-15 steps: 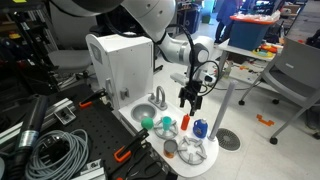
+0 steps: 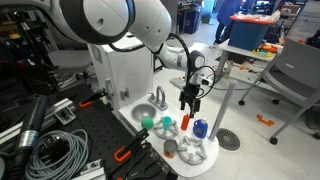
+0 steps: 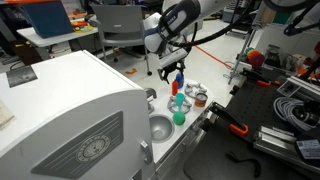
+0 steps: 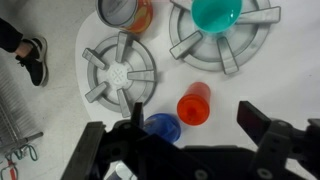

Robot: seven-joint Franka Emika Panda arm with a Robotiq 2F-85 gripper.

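Note:
A small upright red object [image 4: 194, 104] stands on the white surface, roughly between my fingertips in the wrist view. My gripper is open, its two black fingers spread wide apart with nothing held. In exterior view 1 the gripper [image 2: 188, 108] hangs just above the red object [image 2: 185, 123]; exterior view 2 shows that red piece [image 3: 174, 88] below the wrist too. Close beside it is a blue object [image 4: 163, 127], partly covered by the left finger in the wrist view.
A tin can [image 4: 125, 12] and a teal cup [image 4: 216, 12] stand near grey burner grates [image 4: 121, 72]. A teal cup and a green ball [image 2: 147, 123] are left of the red object in exterior view 1, near a sink tap [image 2: 160, 97]. A thin grey post [image 2: 222, 108] rises at the right.
The arm has shifted slightly over the last second, while the gripper stays above the red object. The objects on the surface have not visibly moved.

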